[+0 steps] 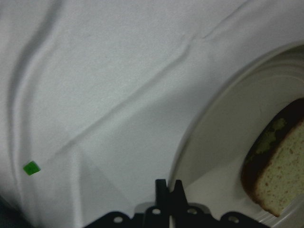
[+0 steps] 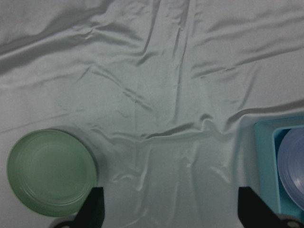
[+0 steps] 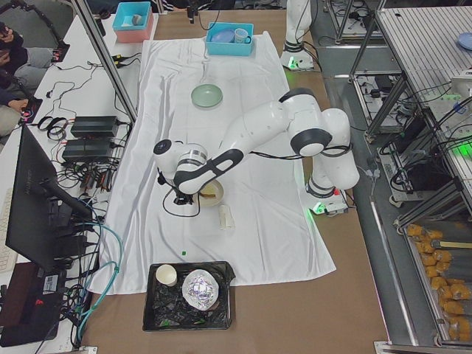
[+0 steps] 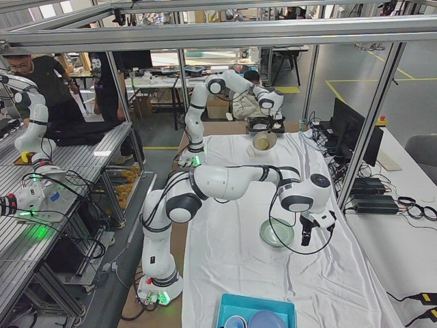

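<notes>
A cream plate (image 1: 213, 152) with a slice of bread (image 1: 280, 166), dark crust and pale crumb, is at my left gripper; its fingertips are shut on the plate's rim. In the camera left view the plate is partly hidden under the left arm, above the white cloth. My right gripper stands open with nothing visible between its fingers, above the cloth near a green plate (image 2: 52, 168) and a blue bin (image 2: 263, 161) holding a purple-blue plate (image 2: 290, 161).
A black tray (image 3: 155, 310) with a white cup (image 3: 167, 274) and a foil-covered round item (image 3: 200, 290) lies at the near end. A small green square (image 1: 32, 167) is on the cloth. The cloth's middle right is mostly clear.
</notes>
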